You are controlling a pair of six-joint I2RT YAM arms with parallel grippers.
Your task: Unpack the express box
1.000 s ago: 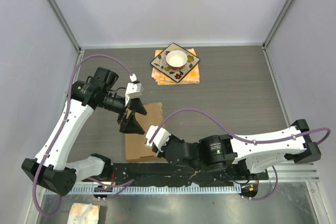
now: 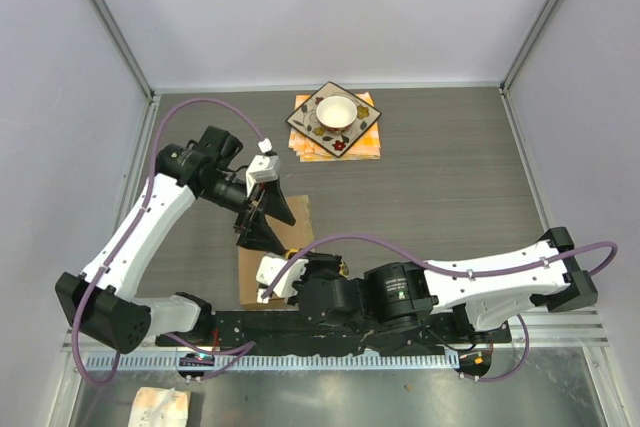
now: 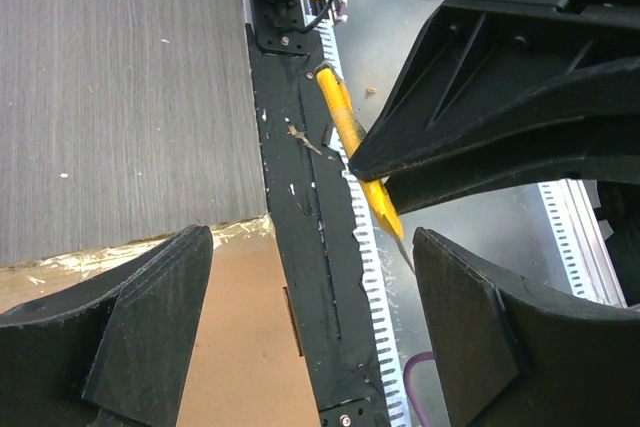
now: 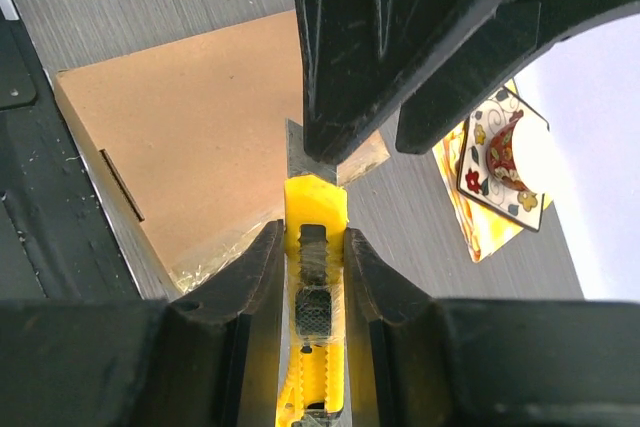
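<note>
The cardboard box lies on the near left of the table, partly hidden under both arms. My right gripper holds a yellow box cutter between its fingers, blade pointing out, above the box. In the left wrist view the cutter rises beside the right gripper's fingers. My left gripper is part open, its fingers facing the cutter, with nothing clearly between them. In the top view the left gripper hangs over the box, just above and left of the right one.
A patterned plate with a white bowl sits on an orange cloth at the back. The right half of the table is clear. A dark strip and metal rail run along the front edge.
Both arms have shifted slightly in the top view: the left gripper a little rightward, the right gripper turned and moved left, with the yellow cutter now showing there.
</note>
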